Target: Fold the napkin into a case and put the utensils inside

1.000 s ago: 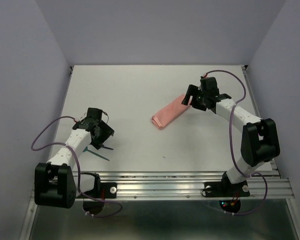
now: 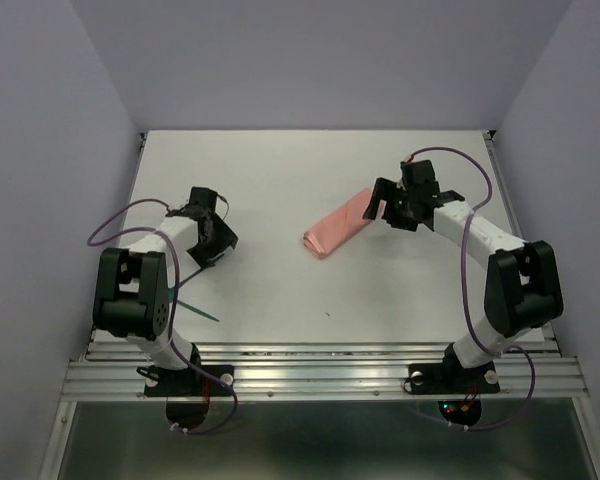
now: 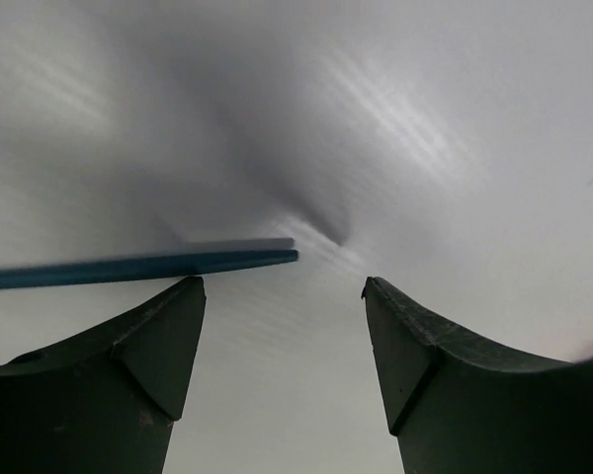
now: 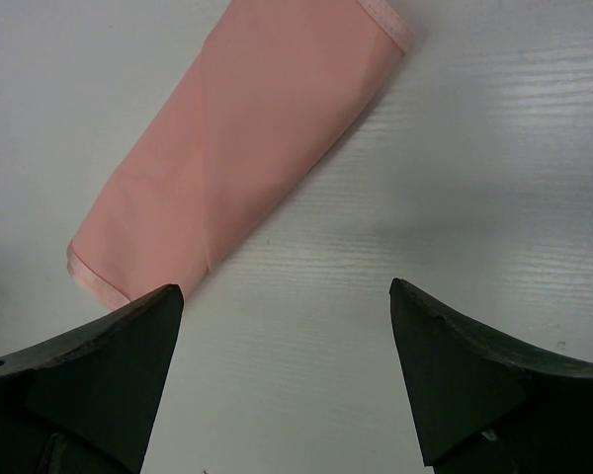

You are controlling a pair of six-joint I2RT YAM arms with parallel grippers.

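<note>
A folded pink napkin (image 2: 335, 225) (image 4: 227, 138) lies flat at the centre-right of the table. My right gripper (image 2: 377, 205) hangs over its upper end, open and empty. My left gripper (image 2: 216, 255) is raised at the left; its fingers stand apart in the left wrist view. A teal utensil (image 2: 198, 311) (image 3: 138, 269) lies near the front left; its tip shows just beyond the left fingers. A dark stick-like shape, blurred and partly hidden, runs under the left gripper; it is not held.
The back of the white table (image 2: 260, 170) is clear. A small dark speck (image 2: 327, 314) lies toward the front.
My left gripper has moved up toward the back of the table, away from the teal utensil. The right arm has barely moved and the napkin lies as before.
</note>
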